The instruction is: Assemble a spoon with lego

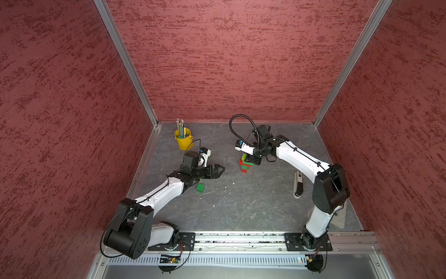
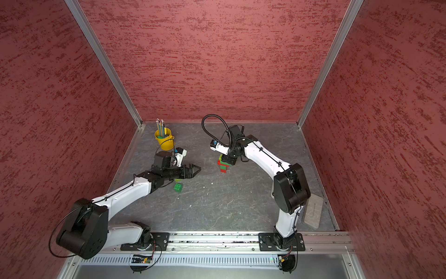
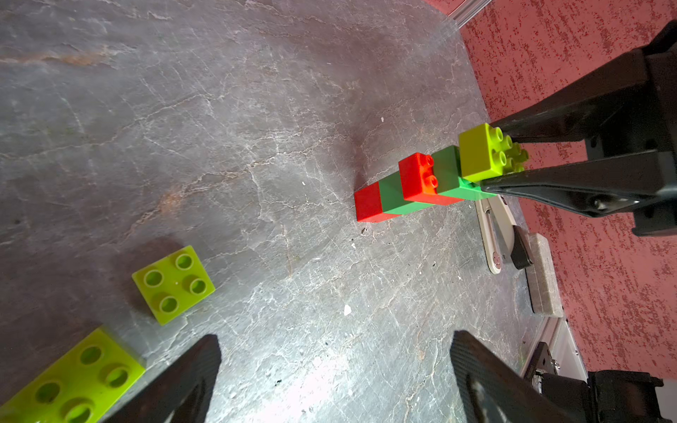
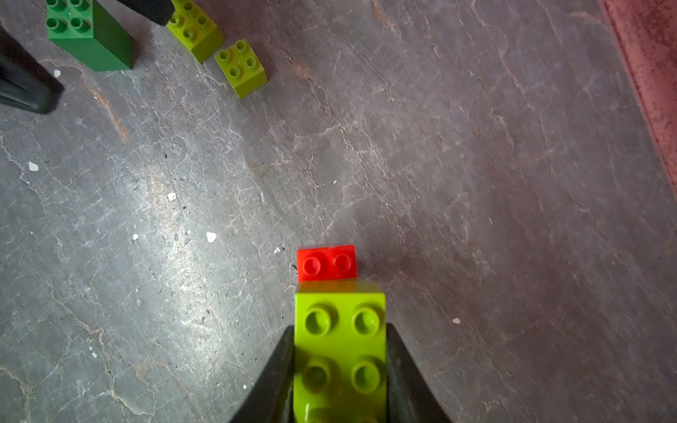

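A stack of red, green, red (image 3: 421, 184) and green bricks has a lime brick (image 4: 340, 310) at its top end. My right gripper is shut on this lime brick, a finger on either side. In the right wrist view the lime brick covers most of the stack; a red brick (image 4: 326, 263) shows beyond it. Whether the lime brick is fully pressed on cannot be told. My left gripper stands open and empty, left of the stack. Beneath it lie a small lime brick (image 3: 173, 284) and a longer lime brick (image 3: 74, 384), studs up.
A green brick (image 1: 200, 187) rests near the left gripper. Behind it stands a yellow bucket (image 1: 184, 141) with rods inside. A utility knife (image 1: 298, 185) and a grey block (image 2: 313, 211) lie at the right. Open floor separates the arms at the front.
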